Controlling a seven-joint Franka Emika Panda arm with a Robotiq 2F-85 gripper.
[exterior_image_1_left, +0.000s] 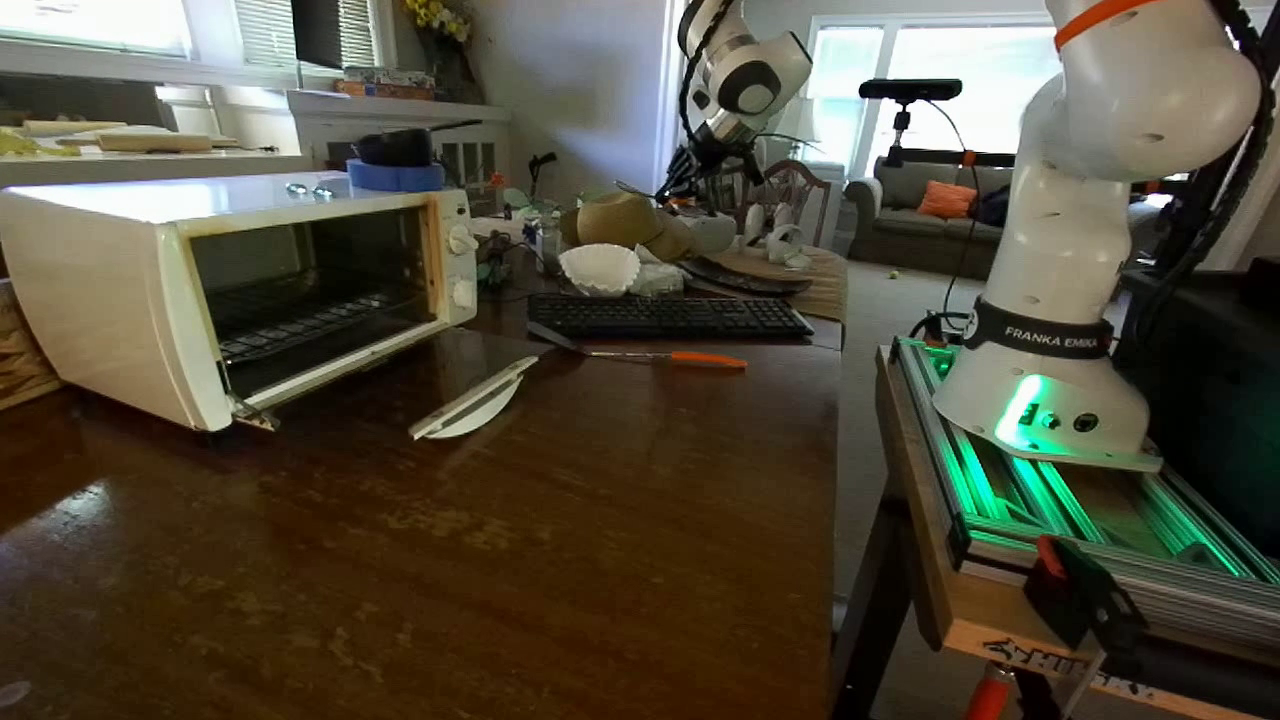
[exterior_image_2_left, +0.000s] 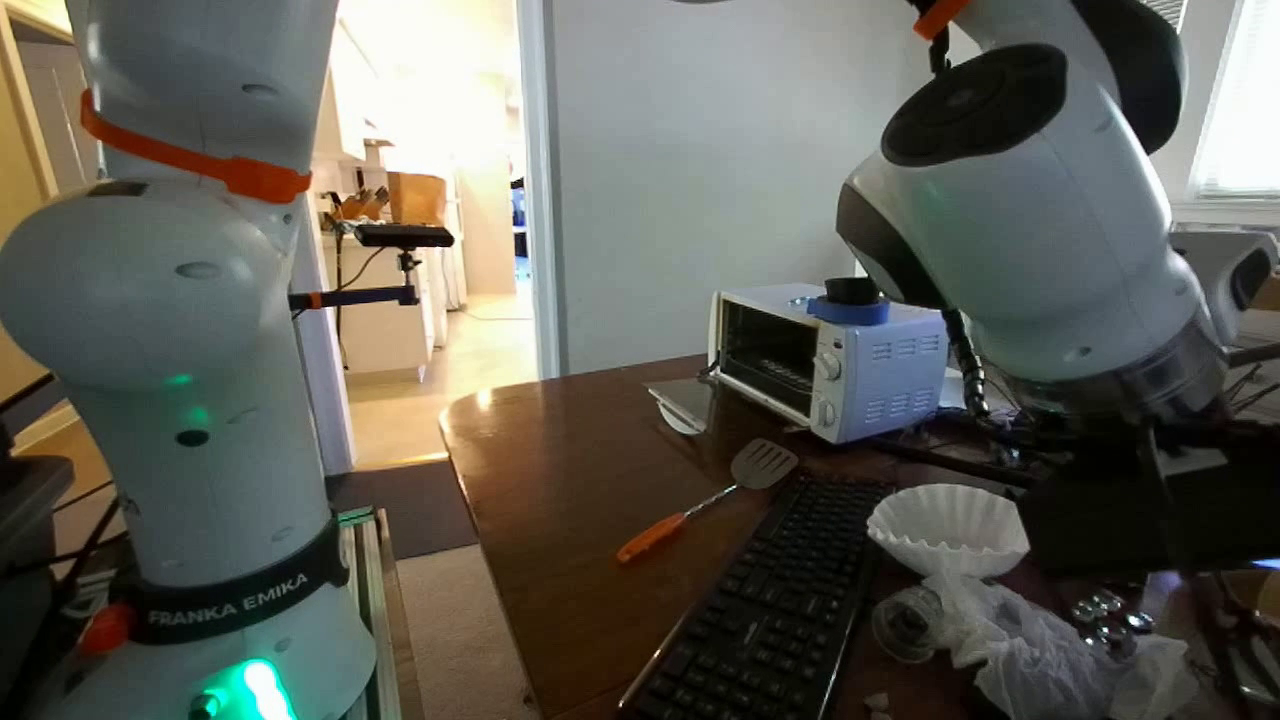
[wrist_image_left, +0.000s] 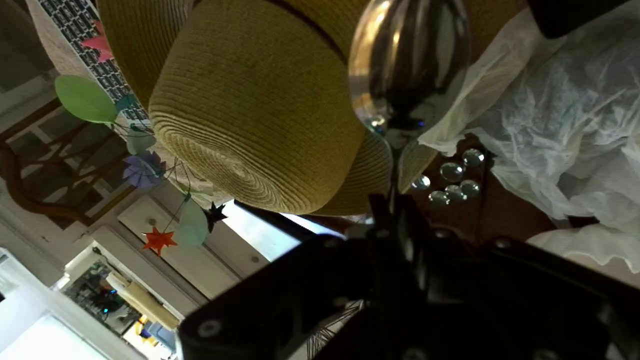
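Note:
In the wrist view a shiny metal spoon (wrist_image_left: 411, 66) stands out from my gripper, which is shut on its handle. The spoon's bowl lies in front of a tan straw hat (wrist_image_left: 258, 108). Clear glass beads (wrist_image_left: 453, 171) rest on the dark table beside the hat. From exterior view 1, the gripper (exterior_image_1_left: 710, 170) hangs above the cluttered far end of the table, over the hat (exterior_image_1_left: 618, 221). In exterior view 2 the arm's end is dark, and I cannot make out the fingers there.
A white toaster oven (exterior_image_1_left: 108, 264) stands open on the table, a blue ring (exterior_image_1_left: 396, 176) and black pan on top. A black keyboard (exterior_image_1_left: 666, 316), an orange-handled spatula (exterior_image_2_left: 654, 536), paper filters (exterior_image_2_left: 948, 528) and crumpled plastic (wrist_image_left: 576, 126) lie around. The table's front (exterior_image_1_left: 480, 576) is bare.

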